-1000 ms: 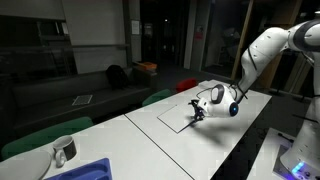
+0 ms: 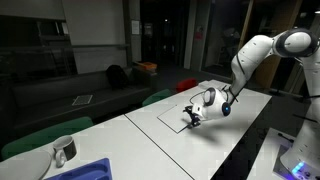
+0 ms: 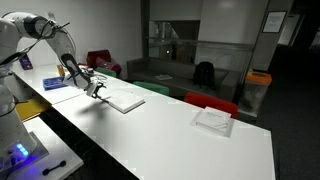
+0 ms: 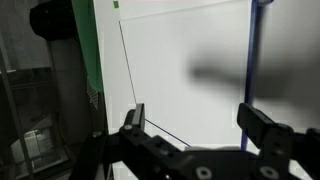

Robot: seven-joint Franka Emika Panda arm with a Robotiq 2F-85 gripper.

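Note:
My gripper stands open in the wrist view, its dark fingertips wide apart with nothing held between them. Below it lies a flat white sheet or board [image 4: 185, 75] with thin dark edge lines. A dark blue strip [image 4: 250, 60] runs along its right side and passes behind the right finger; what it is I cannot tell. In exterior view 1 the gripper [image 2: 190, 119] is low over the near right part of the outlined white board [image 2: 172, 117]. From the other side, the gripper [image 3: 98, 92] hangs over the board [image 3: 122, 102].
A white mug [image 2: 65, 149] and a blue tray [image 2: 82, 171] are at the left of exterior view 1. A white flat tray [image 3: 212, 121] lies by the red chair [image 3: 220, 93]. Green chairs line the table's far edge. Much of the white tabletop [image 3: 160, 140] is clear.
In exterior view 1 my arm and gripper have shifted slightly left and a little lower. The board, mug and blue tray look unmoved.

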